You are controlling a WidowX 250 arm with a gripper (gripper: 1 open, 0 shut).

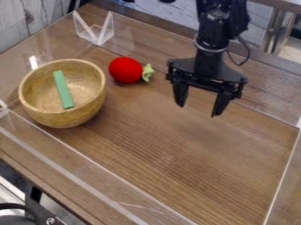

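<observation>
The black arm reaches down from the top of the camera view, its gripper (198,98) open low over the wooden table (188,176), fingers spread wide apart, with nothing seen between them. To its left lie a red round object (126,69) and a small light-green piece (147,71) beside it. A wooden bowl (83,104) at the left holds a green elongated object (62,89).
A clear container (94,26) stands at the top left. The front and right of the table are bare. A dark cable or object shows at the bottom-left edge.
</observation>
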